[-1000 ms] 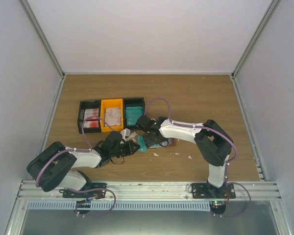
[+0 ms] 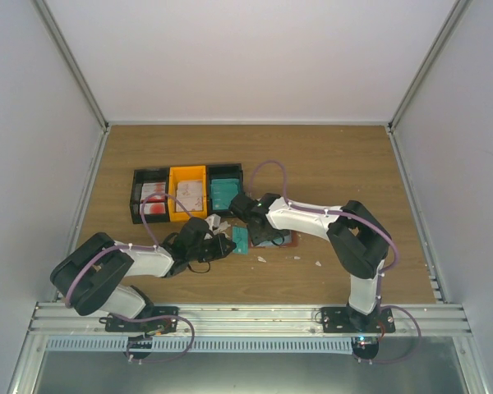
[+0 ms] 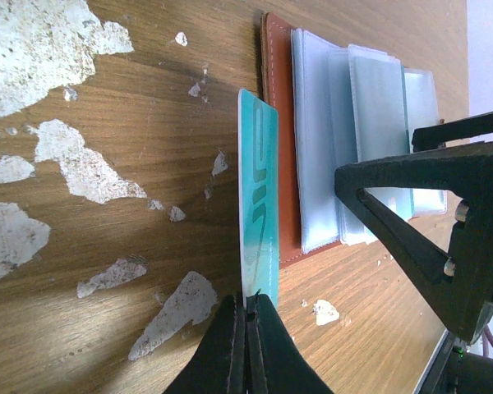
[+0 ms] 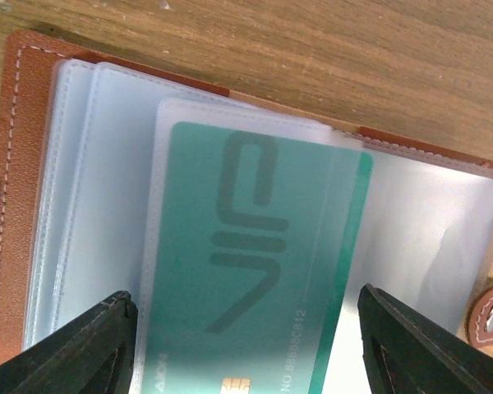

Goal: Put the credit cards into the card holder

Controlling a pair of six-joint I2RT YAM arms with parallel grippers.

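Observation:
My left gripper is shut on the end of a teal card (image 3: 260, 193), which stands out from its fingertips beside the card holder's brown leather edge (image 3: 286, 189). The holder lies open, its clear sleeves (image 3: 314, 131) facing up. Above it, my right gripper is open, one finger (image 4: 107, 332) to each side of another teal card (image 4: 255, 238). That card lies in a clear sleeve, with a strip along its right edge showing past the sleeve. From the top, the right arm hides much of the holder (image 2: 294, 240).
Behind the arms stand three trays: a black one with red and white cards (image 2: 154, 199), a yellow one (image 2: 176, 215), and a black one with teal cards (image 2: 224, 194). Pale worn patches (image 3: 86, 168) mark the wooden table. Its right side is clear.
The left gripper and its card have shifted slightly to the right, and the card's angle has changed a little. The holder has also edged right; the right arm has barely moved.

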